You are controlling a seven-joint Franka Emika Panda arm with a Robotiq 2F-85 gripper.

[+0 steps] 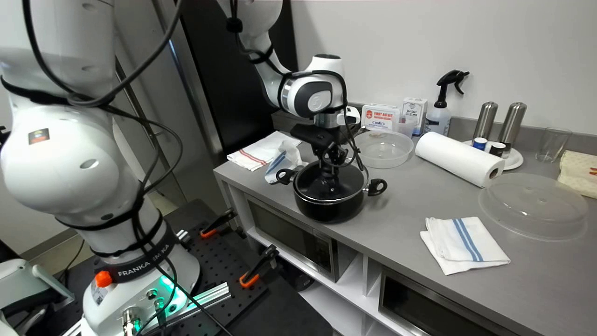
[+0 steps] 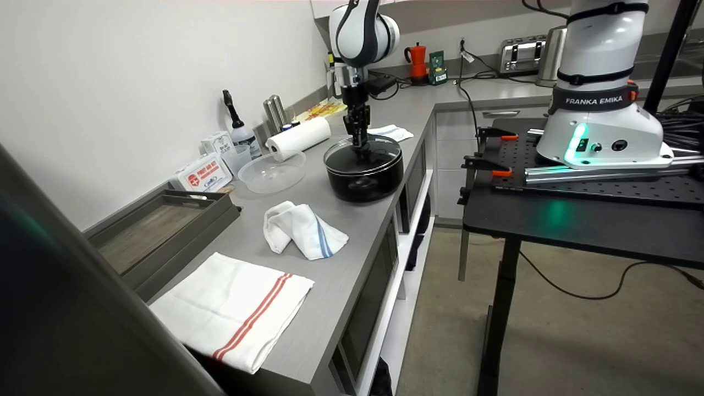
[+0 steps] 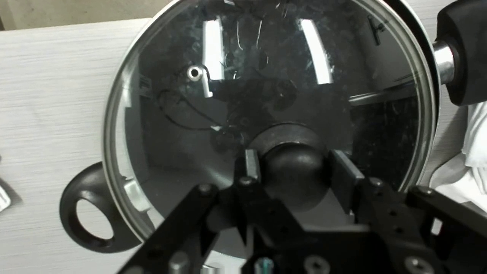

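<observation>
A black two-handled pot (image 1: 330, 209) stands near the counter's front edge, its glass lid (image 1: 350, 179) on top. In the wrist view the lid (image 3: 173, 150) fills most of the picture, and its round black knob (image 3: 295, 176) sits between the fingers. My gripper is shut on that knob. From the other side, the gripper (image 2: 361, 145) points straight down over the lid (image 2: 383, 155), which sits slightly off-centre and tilted on the pot (image 2: 366, 185). The fingertips are hard to make out in both exterior views.
A crumpled towel (image 2: 303, 227) and a folded red-striped towel (image 2: 231, 310) lie to one side of the pot. Behind are a clear plastic bowl (image 1: 383, 150) and a paper towel roll (image 1: 459, 158). Bare counter (image 1: 392, 218) separates the pot from a blue-striped towel (image 1: 464, 243).
</observation>
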